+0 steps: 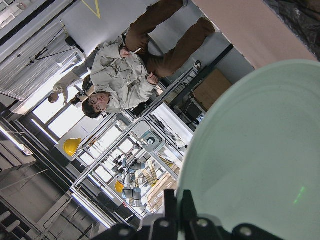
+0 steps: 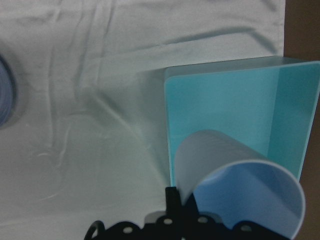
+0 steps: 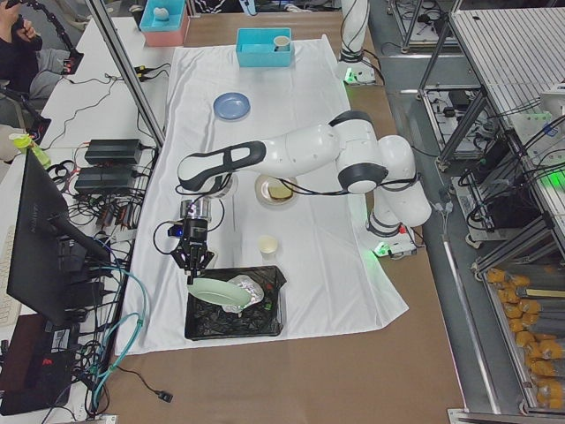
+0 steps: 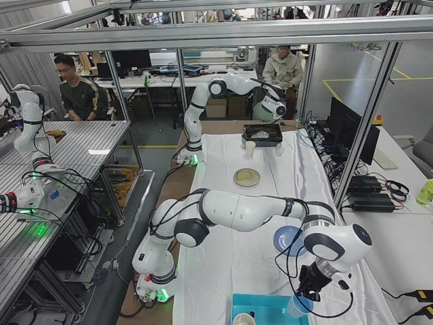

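Observation:
My left gripper point(image 3: 192, 269) is shut on a pale green plate point(image 3: 219, 291), held tilted over the black lined bin point(image 3: 203, 329), which has crumpled foil point(image 3: 249, 289) in it; the plate fills the right of the left wrist view. My right gripper is shut on the rim of a pale plastic cup point(image 2: 205, 150), tilted over the cyan bin point(image 2: 230, 95). Another cup point(image 3: 282, 42) stands inside the cyan bin.
A blue plate point(image 3: 231, 105) lies on the white cloth. A round dish with food point(image 4: 246, 177) sits mid-table, and a cream cup point(image 3: 267, 246) stands near the black bin. Cables line the side.

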